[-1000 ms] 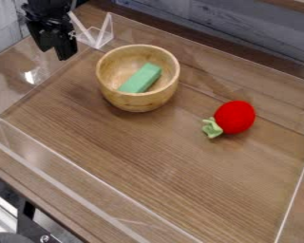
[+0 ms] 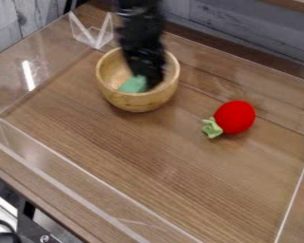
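My gripper (image 2: 142, 62) is a dark, motion-blurred shape over the far rim of a tan wooden bowl (image 2: 123, 100); whether it is open or shut is unclear. A green object (image 2: 133, 84) lies in the bowl, partly hidden by the gripper. A red tomato-like object (image 2: 235, 118) with a pale green stem sits on the table to the right of the bowl.
The wooden table (image 2: 142, 180) is clear in front and to the left. A clear plastic stand (image 2: 91, 30) stands at the back left near the table's edge. A dark round object (image 2: 0, 233) shows at the lower left corner.
My gripper has moved right from the back left to over the bowl. The bowl and tomato show no clear movement.
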